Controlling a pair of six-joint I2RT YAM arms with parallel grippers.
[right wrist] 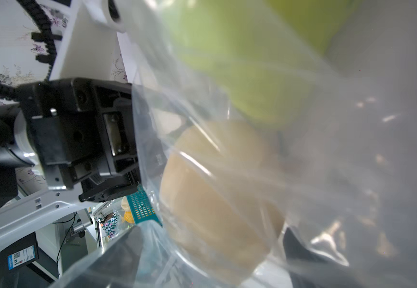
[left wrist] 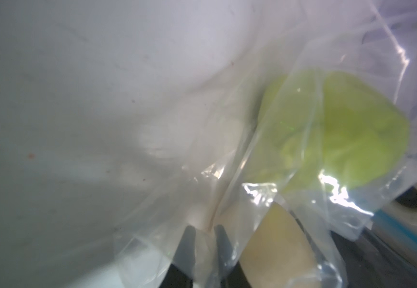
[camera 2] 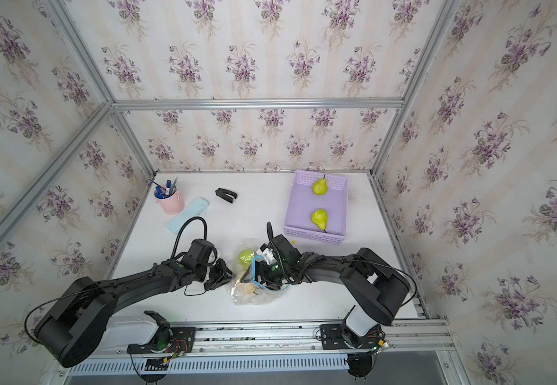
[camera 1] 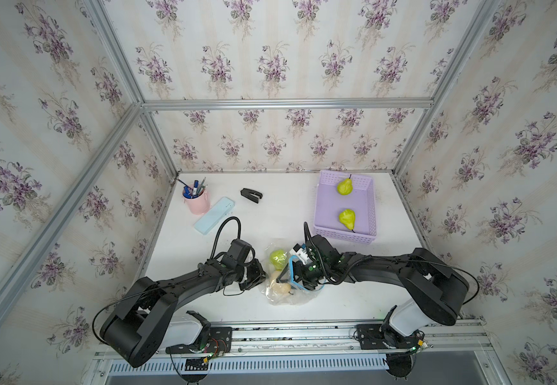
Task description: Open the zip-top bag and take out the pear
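The clear zip top bag (camera 1: 272, 292) lies at the front middle of the table, holding a green pear (left wrist: 333, 129) and a pale beige fruit (right wrist: 218, 196). My left gripper is shut on the bag's plastic at its left side. My right gripper (camera 1: 294, 272) is at the bag's blue-zipped right end, over its opening; in the right wrist view plastic and the fruit cover much of the view, so whether its fingers grip anything is unclear.
A lilac basket (camera 1: 345, 234) with two pears stands at the back right. At the back left are a pink pen cup (camera 1: 197, 204), a light blue case (camera 1: 213, 216) and a black stapler (camera 1: 251, 194). The middle back is clear.
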